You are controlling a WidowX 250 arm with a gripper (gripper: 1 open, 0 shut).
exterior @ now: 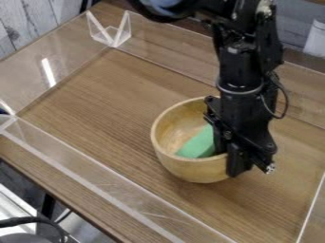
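A tan wooden bowl (178, 163) stands on the tabletop right of centre, with a green object (199, 142) inside it. My black gripper (238, 159) reaches down over the bowl's right side, its fingertips at the rim and partly hiding it. It looks shut on the bowl, though the exact contact is hard to see.
The wooden table (89, 100) is mostly bare on the left and at the back. A small clear plastic V-shaped piece (110, 34) is at the back left. A clear strip runs along the front-left edge, with black cables beyond it.
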